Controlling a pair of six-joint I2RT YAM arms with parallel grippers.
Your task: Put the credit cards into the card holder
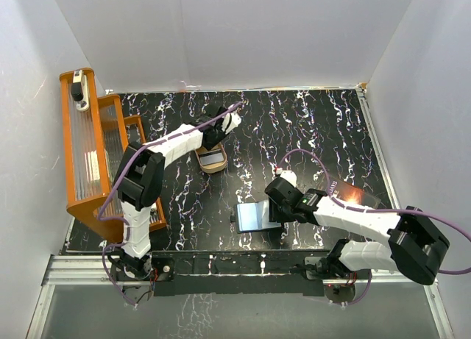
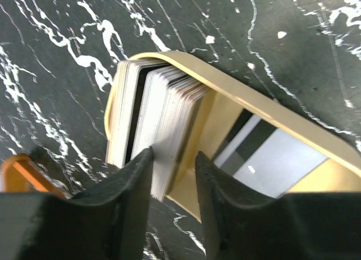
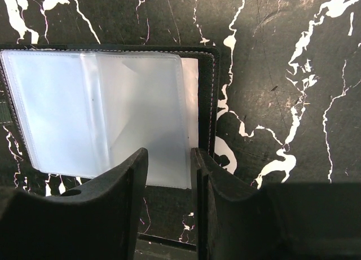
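Observation:
In the left wrist view, a tan open box (image 2: pixel 256 108) holds a packed stack of cards (image 2: pixel 155 113) standing on edge at one end. My left gripper is open over that stack. One finger overlaps the cards, and part of the stack shows between the fingertips. A flat card with a dark stripe (image 2: pixel 271 153) lies in the box. In the right wrist view the black card holder (image 3: pixel 207 85) lies spread open with clear sleeves (image 3: pixel 144 102). My right gripper stands open at the sleeve's outer edge; whether it touches is unclear.
An orange-framed shelf (image 1: pixel 81 151) fills the left side near the left arm. A dark leaflet with lettering (image 1: pixel 353 192) lies at the right, partly behind the right arm. The table's far right part is bare.

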